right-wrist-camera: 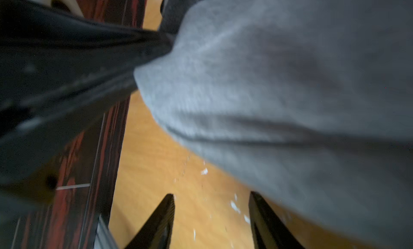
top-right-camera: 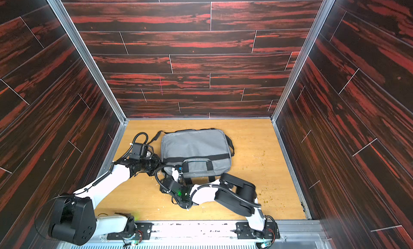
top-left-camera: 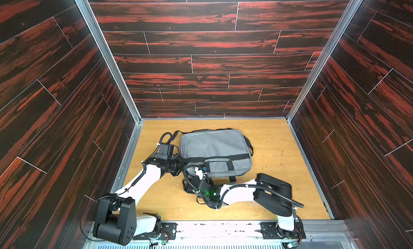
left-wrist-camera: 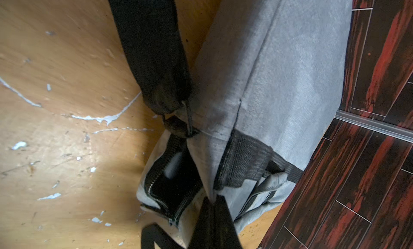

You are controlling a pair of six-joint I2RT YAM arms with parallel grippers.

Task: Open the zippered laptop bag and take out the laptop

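The grey laptop bag (top-left-camera: 213,143) lies flat on the table, black band across it, strap to the left. In the left wrist view, a zipper (left-wrist-camera: 150,171) gapes along one end, showing a dark inside. My left gripper is shut at that end, a pinch of grey fabric at its tips. My right gripper is at the bag's front left, fingers apart over bare table beside the grey fabric (right-wrist-camera: 279,98), with nothing seen between them; that view is blurred.
Bare wooden table (top-left-camera: 279,163) lies to the right of the bag and along its back. Dark panelled walls (top-right-camera: 301,55) enclose the space on three sides. The two arms are close together at the bag's front left.
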